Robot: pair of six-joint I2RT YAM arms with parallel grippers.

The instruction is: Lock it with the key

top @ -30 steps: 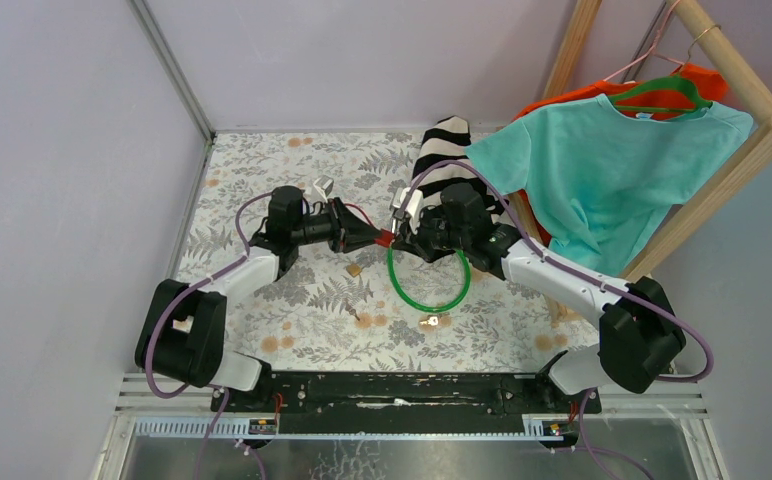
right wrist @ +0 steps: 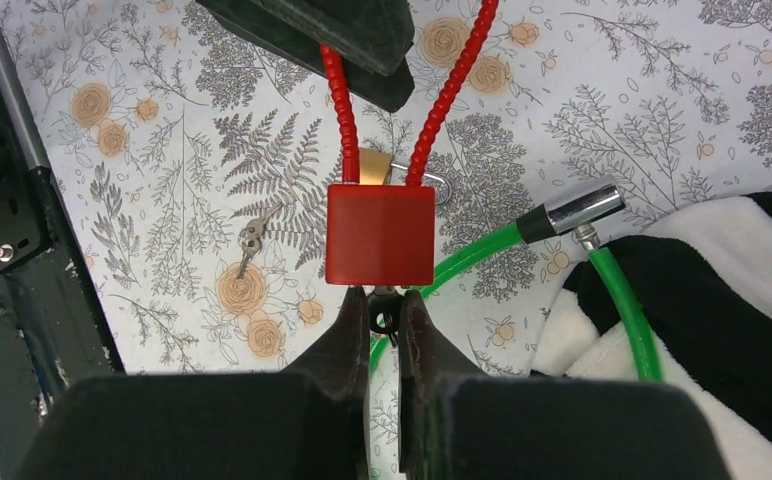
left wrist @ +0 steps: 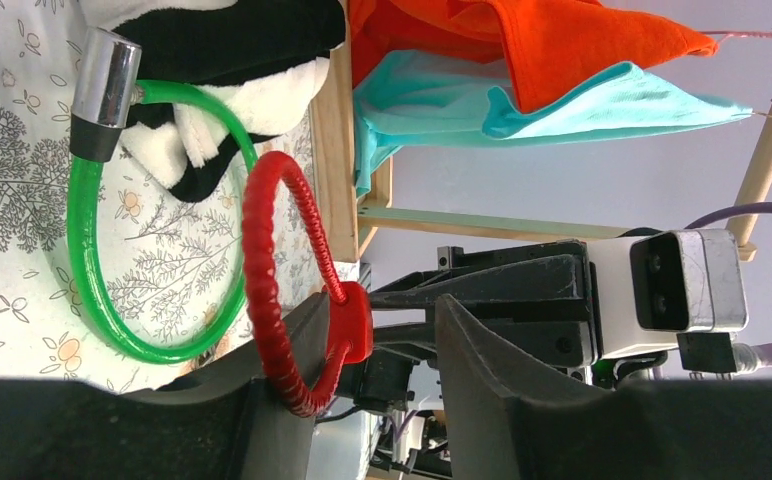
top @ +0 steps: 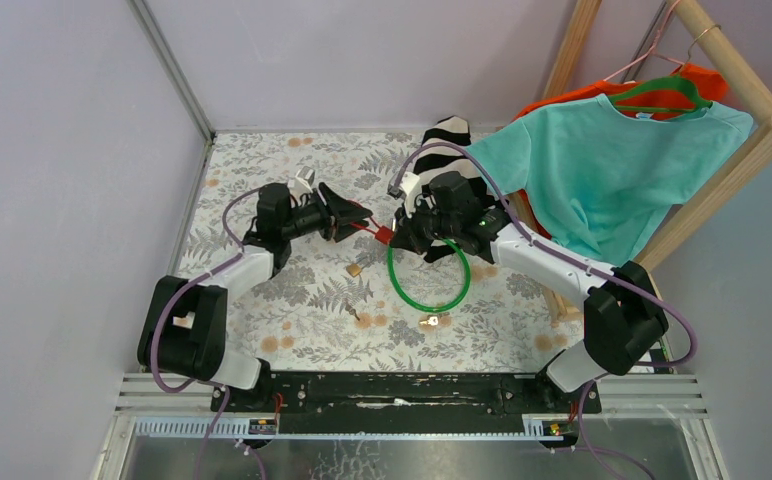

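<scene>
A red cable lock hangs between my arms, its square body at the tips of my right gripper, which is shut on a dark key at its underside. My left gripper is part open at the lock's red loop; in the right wrist view its fingers reach over the cable. A brass padlock and small keys lie on the floral mat below.
A green cable lock lies in a ring under the grippers, with another key nearby. A striped cloth lies behind. A wooden rack with shirts stands right.
My left gripper has shifted slightly left and up in the top view, exposing more of the red loop. The right arm's elbow has drawn toward the back-left, its wrist a little higher.
</scene>
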